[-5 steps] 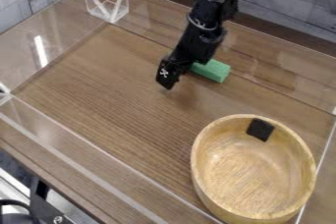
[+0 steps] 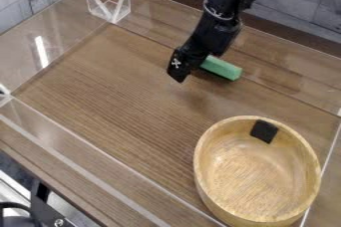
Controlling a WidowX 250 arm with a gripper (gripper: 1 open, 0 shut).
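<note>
My black gripper [image 2: 194,58] hangs low over the wooden table, its fingers open around the near left part of a green block [image 2: 221,70]. The block lies at the centre right of the camera view, partly hidden behind the gripper. Whether the fingers touch it cannot be told.
A beige round bowl [image 2: 254,188] with a black piece [image 2: 265,130] on its upper right part fills the lower right. A clear plastic object [image 2: 111,7] stands at the back left. The left and middle of the table are otherwise clear.
My gripper and arm have shifted slightly to the right and up in the view, and the green block appears nudged slightly right.
</note>
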